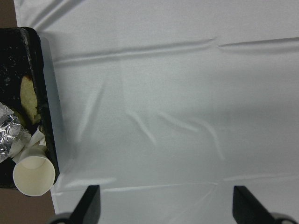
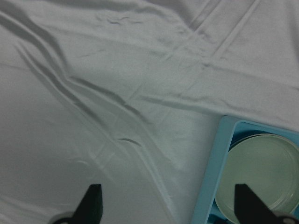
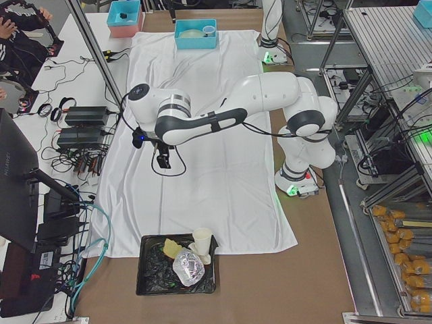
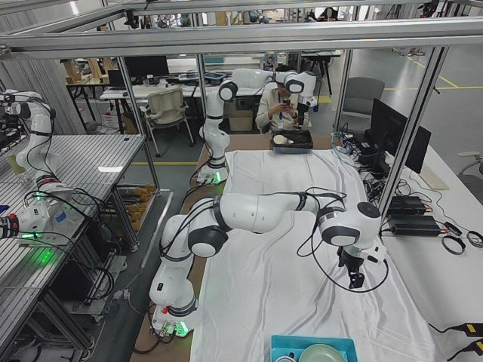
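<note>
A black tray (image 3: 145, 277) at the near end in the camera left view holds a foil bundle (image 3: 189, 268), yellow piece (image 3: 171, 248) and white cup (image 3: 202, 237). My left gripper (image 3: 162, 158) is over the white cloth (image 3: 189, 209), away from the tray; its fingers stand wide open in the left wrist view (image 1: 167, 205), nothing between them. My right gripper is also open and empty, over the cloth beside a blue bin (image 2: 210, 172) with a pale green plate (image 2: 257, 172) inside. The camera right view shows it above the cloth (image 4: 351, 275).
A monitor (image 3: 17, 175), black boxes and cables line the left side in the camera left view. A metal frame post (image 3: 94, 54) rises there. A metal bench (image 3: 385, 47) stands to the right. The middle of the cloth is clear of objects.
</note>
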